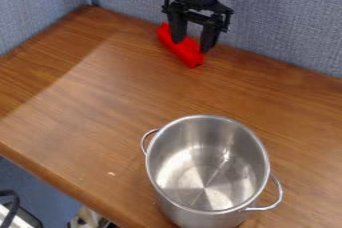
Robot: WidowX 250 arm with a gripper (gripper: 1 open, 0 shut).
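A red elongated object (187, 54) lies on the wooden table near the back wall. My black gripper (193, 34) is lowered over it from above, its two fingers apart on either side of the red object's upper part; whether they touch it I cannot tell. A large steel pot (207, 167) with two side handles stands empty at the front of the table.
The middle, left and right of the table are clear. A grey padded wall (287, 32) runs along the back edge. The table's edge drops off at the lower left, where some cables show.
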